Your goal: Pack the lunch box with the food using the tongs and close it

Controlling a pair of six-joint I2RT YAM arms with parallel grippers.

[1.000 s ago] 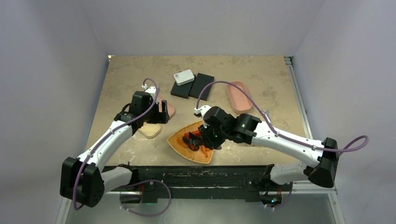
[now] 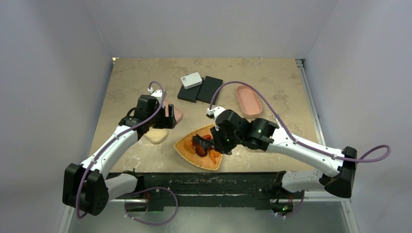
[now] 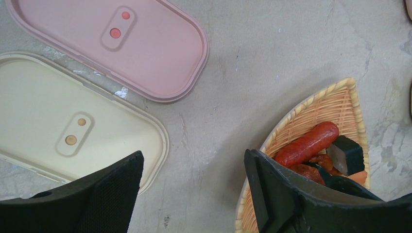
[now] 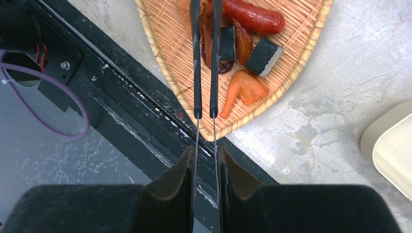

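My right gripper is closed around the steel arms of black-tipped tongs (image 4: 214,82), which reach into a woven basket (image 4: 311,43). A red sausage (image 4: 255,17), dark-wrapped rice pieces (image 4: 263,56) and an orange piece of food (image 4: 250,87) lie there around the tips. The tips run off the frame, so I cannot tell whether they grip food. Open and empty, my left gripper hovers near the cream lid (image 3: 116,131) and the pink lid (image 3: 160,53). On the right stands a pink box (image 2: 249,102); a cream box (image 4: 396,141) shows partly.
Two black slabs (image 2: 210,90) lie at the back, with a white box (image 2: 191,80) on one of them. The basket sits close to the table's front edge. Free table surface (image 2: 145,77) stretches across the back left.
My right arm has shifted slightly right and toward the back, with the tongs still over the basket. The left arm, lids and boxes stay where they were.
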